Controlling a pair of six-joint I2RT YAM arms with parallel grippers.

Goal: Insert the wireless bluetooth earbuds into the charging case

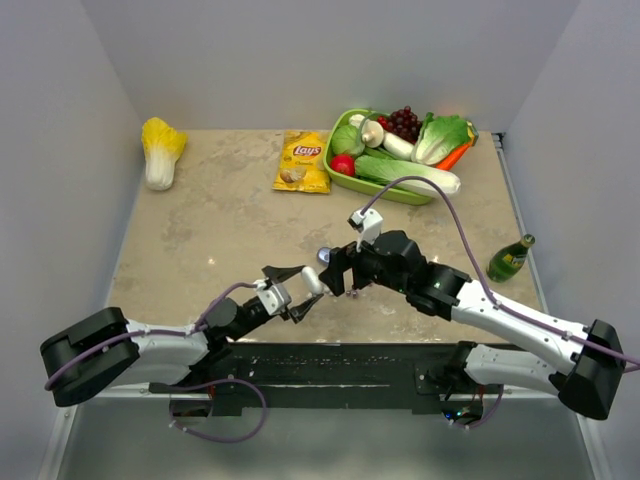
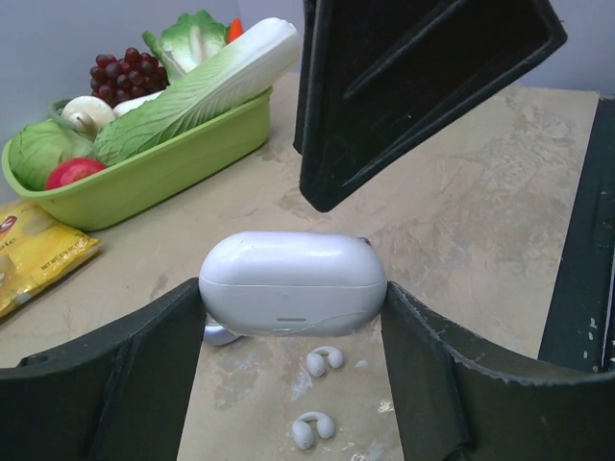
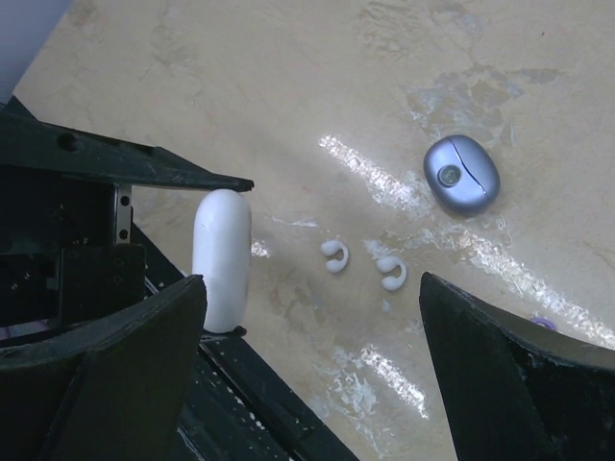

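A white charging case is held upright in my left gripper [image 1: 299, 291], which is shut on it; in the right wrist view it [image 3: 221, 259] stands at the left. My right gripper [image 1: 336, 270] is open, just right of and above the case, its fingers apart with nothing between. Two white earbuds lie on the table below, one [image 3: 335, 255] left of the other [image 3: 391, 273]. A blue-grey case [image 3: 462, 175] lies behind them, and a small purple item [image 3: 544, 323] is partly visible at the right.
A green basket of vegetables [image 1: 372, 189] and a yellow chips bag [image 1: 300, 160] lie at the back. A bottle [image 1: 507, 262] stands at the right, a cabbage [image 1: 162, 155] at the back left. The left and middle tabletop [image 1: 200, 230] is mostly clear.
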